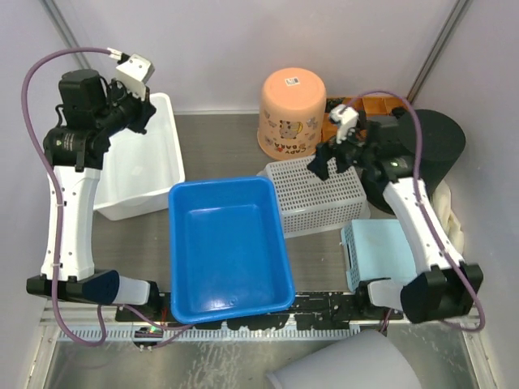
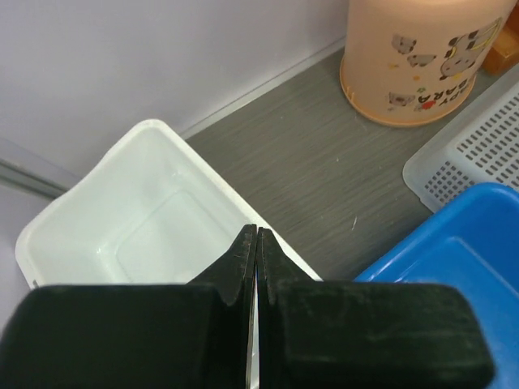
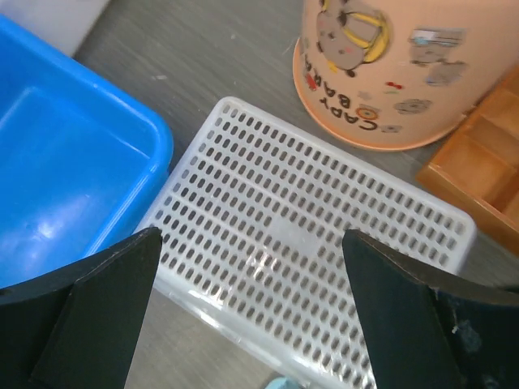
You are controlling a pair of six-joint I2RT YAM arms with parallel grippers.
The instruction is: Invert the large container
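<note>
A large blue container lies in the middle of the table with its open side up and its inner floor showing. To its left stands a large white container, also open side up. Above the white container's right side is my left gripper; its fingers meet with nothing showing between them. My right gripper is over the perforated light grey basket, which sits bottom up. In the right wrist view the basket shows between the widely spread fingers, which hold nothing.
A peach bucket stands bottom up at the back. Orange trays and a black bin are at the back right, with a light blue basket nearer. A grey rounded object lies at the front edge.
</note>
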